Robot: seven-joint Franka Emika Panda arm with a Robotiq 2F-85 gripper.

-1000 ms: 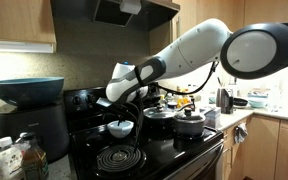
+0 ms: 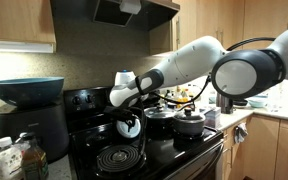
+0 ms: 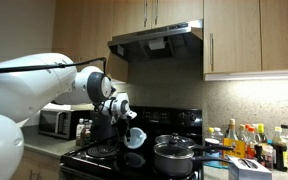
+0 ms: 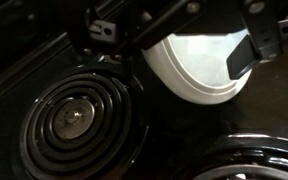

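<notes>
A white bowl [image 2: 130, 128] sits at the back of the black stovetop, tipped so that its round face shows. In exterior view 2 the bowl [image 3: 135, 138] also leans, close below my gripper [image 3: 124, 121]. The wrist view has my gripper open over the bowl [image 4: 192, 90], one dark finger [image 4: 241, 57] crossing in front of its inside. Whether the fingers touch the bowl, I cannot tell. The bowl's upper part is hidden behind the gripper.
Bare coil burner [image 4: 76, 118] lies beside the bowl. A pot [image 2: 190, 123] and a lidded pan [image 2: 159, 118] occupy the stove's right side. Bottles [image 2: 32, 158] stand at the left, near a large blue bowl [image 2: 26, 91] on a dark appliance. The range hood hangs above.
The white bowl was upright and is now tipped, a little further right. My gripper has come down to it and shifted slightly right.
</notes>
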